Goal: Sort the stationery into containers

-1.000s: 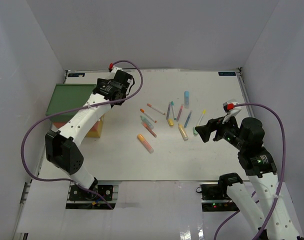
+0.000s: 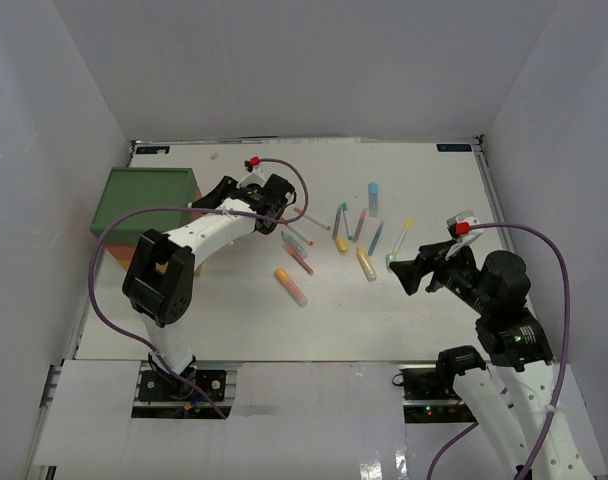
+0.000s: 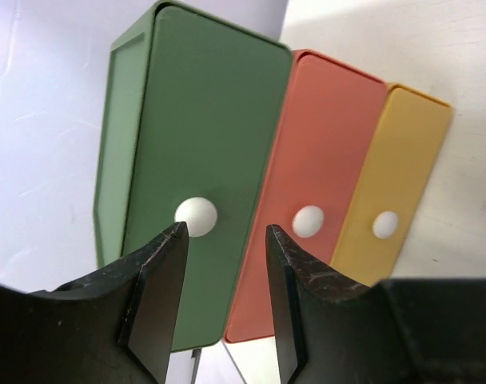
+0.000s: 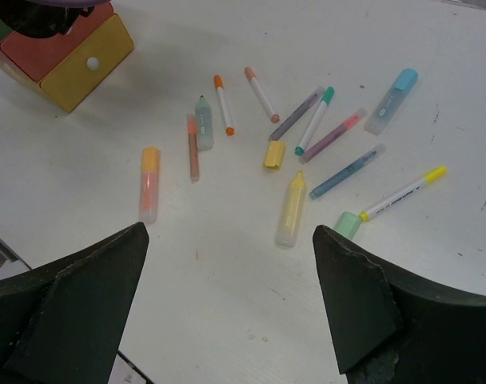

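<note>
At the left stand three stacked drawer boxes, green, red and yellow, each with a white round knob. My left gripper is part open with its fingertips before the green drawer's knob, nothing held. Loose on the table lie pens and markers, such as a yellow marker, an orange-capped highlighter, a blue highlighter, a yellow bottle and a small yellow piece. My right gripper is open above the table's right side, holding nothing.
The white table is clear along its front left and back middle. Grey walls enclose it at the back and sides. A green item lies near the yellow marker.
My left arm has moved right and toward the front, its gripper now a little further from the back edge. The right arm has shifted only slightly; the stationery is unchanged.
</note>
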